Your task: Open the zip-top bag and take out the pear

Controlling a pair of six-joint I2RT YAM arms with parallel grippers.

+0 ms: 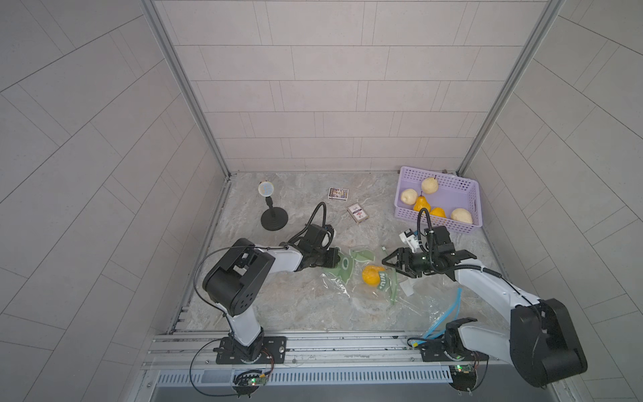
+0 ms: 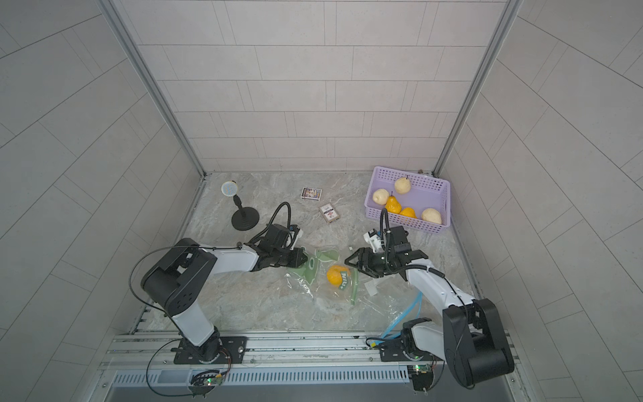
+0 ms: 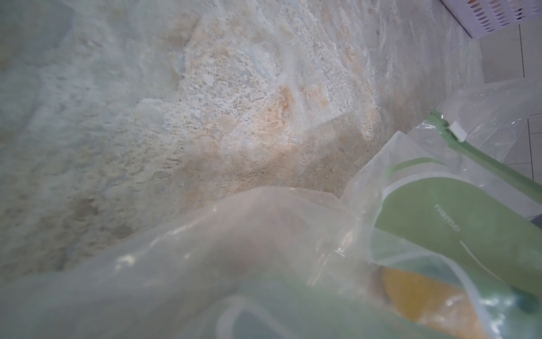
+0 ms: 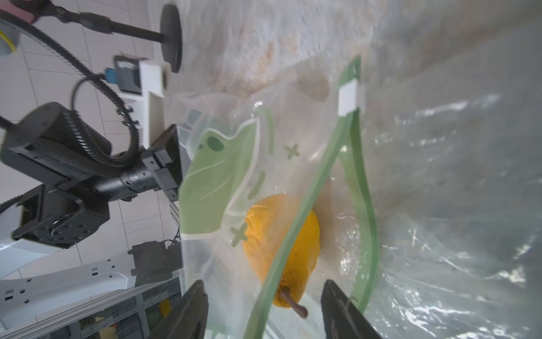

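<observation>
The clear zip top bag (image 4: pixel 217 180) has green prints, and its two green zip strips stand apart below a white slider (image 4: pixel 348 97). Inside is the yellow pear (image 4: pixel 282 237), stem toward the parted mouth. My left gripper (image 1: pixel 335 258) is shut on the edge of the bag opposite the mouth; in the left wrist view the film hides its fingers. On the mouth side, my right gripper has its fingers (image 4: pixel 192 313) well apart. The pear's stem and one zip strip appear between them, neither clamped.
A purple basket (image 1: pixel 438 226) holding several fruits stands at the back right. Two card boxes (image 1: pixel 357 213) lie behind the bag, and a round-based black stand (image 1: pixel 274 218) is at the back left. The front-left table surface is clear.
</observation>
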